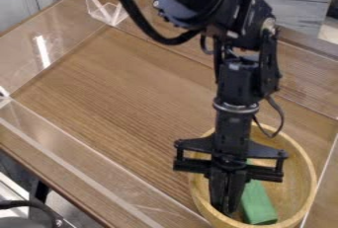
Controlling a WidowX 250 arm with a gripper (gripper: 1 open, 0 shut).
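Observation:
The black arm reaches down from the top to my gripper (227, 200), which is inside a tan round bowl (297, 173) at the bottom right. Its fingers point down and are close together; I see nothing held between them, though the tips are partly hidden. A green block (259, 202) lies in the bowl just right of the fingers.
The wooden table (106, 104) is mostly clear to the left. A clear plastic piece (103, 5) stands at the upper left, and a grey wooden panel (297, 5) runs along the back.

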